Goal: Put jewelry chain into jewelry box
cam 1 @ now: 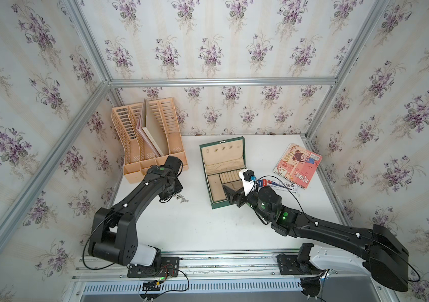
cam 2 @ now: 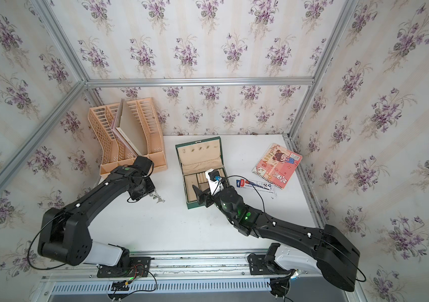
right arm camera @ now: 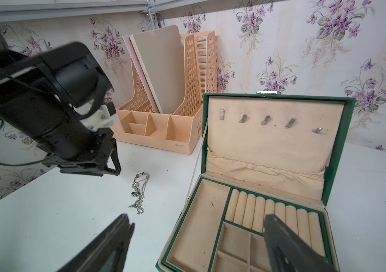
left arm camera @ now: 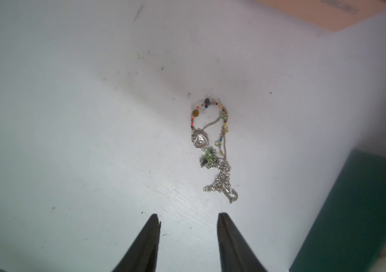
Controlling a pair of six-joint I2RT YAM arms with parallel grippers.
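Observation:
A silver chain with coloured beads lies loose on the white table, to the left of the jewelry box; the right wrist view shows it too [right arm camera: 137,195]. My left gripper hangs over it, fingers apart, with nothing between them. The green jewelry box [right arm camera: 200,224] stands open, lid raised, showing cream compartments and ring rolls. My right gripper is open at the box's front, nothing between its fingers.
A peach desk organizer [cam 1: 132,168] with folders stands at the back left. A pink notebook [cam 1: 297,163] and a slim packet of pens lie at the right. The table's front is clear.

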